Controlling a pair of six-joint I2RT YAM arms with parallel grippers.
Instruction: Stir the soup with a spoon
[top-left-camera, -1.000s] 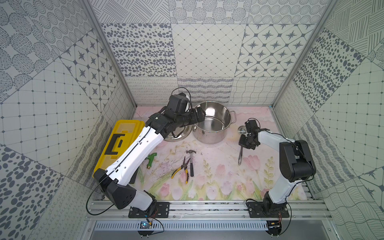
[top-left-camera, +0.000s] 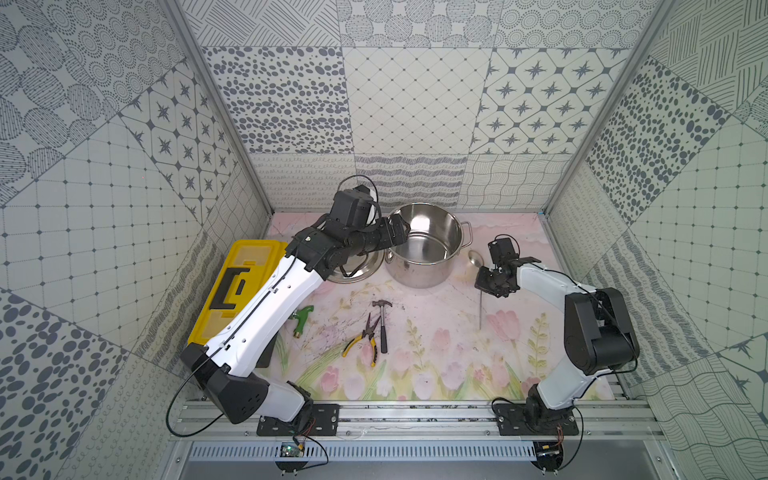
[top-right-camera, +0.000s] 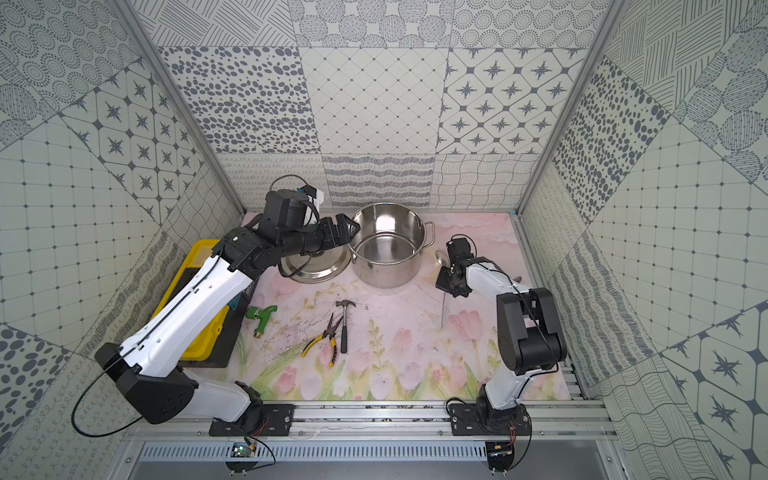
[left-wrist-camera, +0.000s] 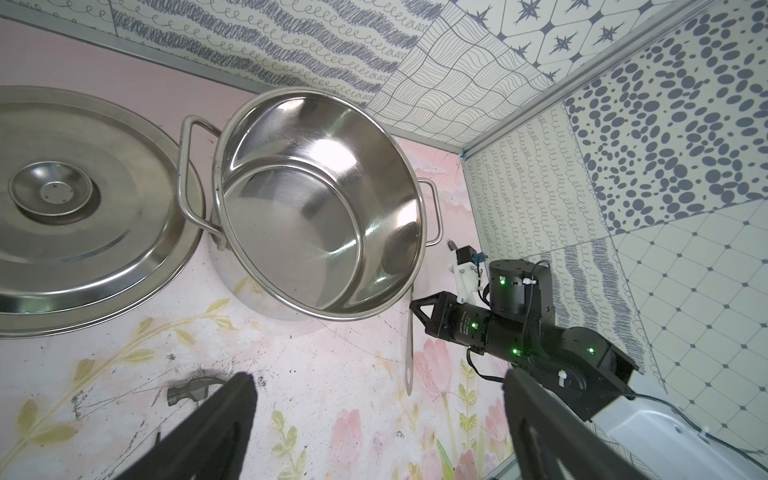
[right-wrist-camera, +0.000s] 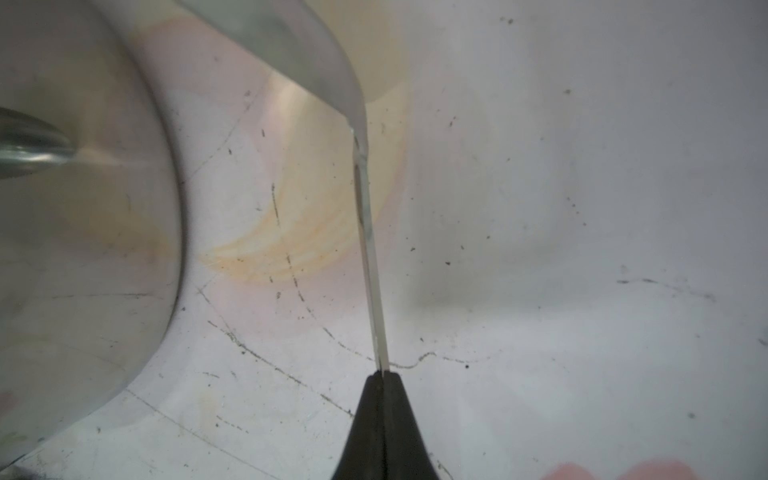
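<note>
A long metal spoon (top-left-camera: 480, 310) with a round bowl (top-left-camera: 476, 257) is at the right of the table. Its handle runs into the fingertips of my right gripper, which is shut on it. In the right wrist view the spoon's bowl (right-wrist-camera: 308, 60) is seen nearly edge-on. To the left of the spoon stands a tall steel pot (top-right-camera: 388, 270), uncovered; its inside looks empty in the left wrist view. My left gripper is open beside the pot's left rim, with nothing between its blurred fingers.
A steel lid (left-wrist-camera: 96, 272) lies left of the pot. Nearer the front are a hammer (top-left-camera: 383, 332), yellow-handled pliers (top-left-camera: 365, 336) and a green tool (top-left-camera: 301, 318). At far left sits a yellow toolbox (top-left-camera: 216, 308). The front middle and right are clear.
The spoon has turned about its handle in my right gripper, its bowl shifting slightly left. The right arm has moved slightly; the left arm has shifted only a little.
</note>
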